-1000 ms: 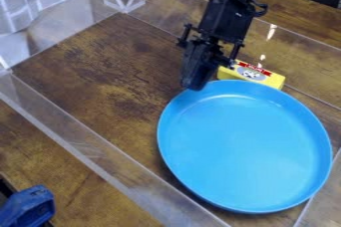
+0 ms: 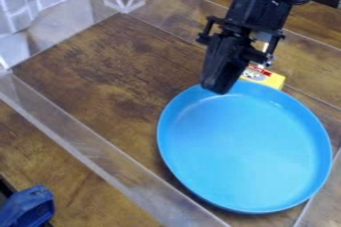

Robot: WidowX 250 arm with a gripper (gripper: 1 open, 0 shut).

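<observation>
My black gripper hangs at the upper right, its fingertips just above the back-left rim of a large round blue plate. The fingers look close together; whether anything thin is between them is hidden. A yellow box with red and white print lies behind the plate, partly hidden by the gripper.
Bare wooden surface fills the left and middle, bordered by clear plastic walls. A blue object lies outside at the lower left. A white folded item is at the top left.
My gripper and arm appear larger and have moved slightly right and toward the camera, covering more of the yellow box. The plate stays in place.
</observation>
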